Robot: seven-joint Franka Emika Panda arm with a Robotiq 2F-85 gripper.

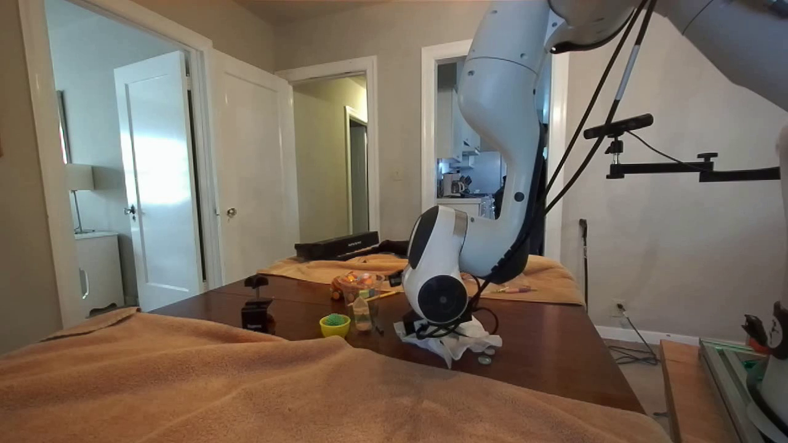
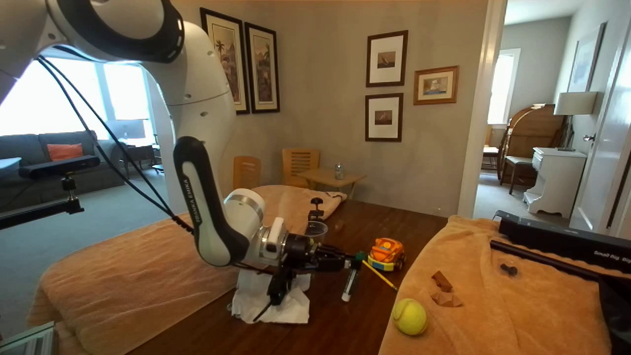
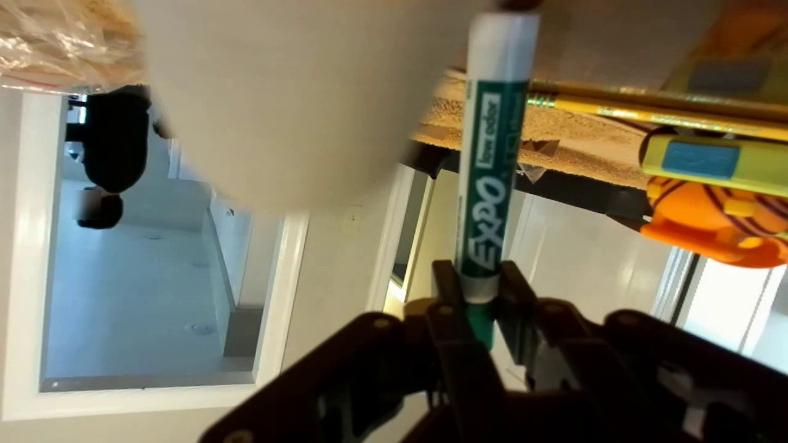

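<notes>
In the wrist view a white and green Expo marker (image 3: 492,140) runs upward from my gripper, whose black fingers are shut on its green end. From the other side, in exterior view 2, the marker (image 2: 350,286) hangs steeply down from my gripper (image 2: 356,258), white end lowest. That end is close to the dark table (image 2: 337,325); I cannot tell whether it touches. In exterior view 1 the arm's own wrist hides the fingers. A crumpled white cloth (image 2: 260,304) lies below the gripper's body.
Beyond the marker are a yellow pencil (image 2: 379,275) and an orange toy car (image 2: 387,253). A clear cup (image 2: 316,230) stands behind the gripper. A tennis ball (image 2: 409,316) rests on the tan towel (image 2: 473,278). A yellow bowl (image 1: 334,325) and a small bottle (image 1: 361,314) stand nearby.
</notes>
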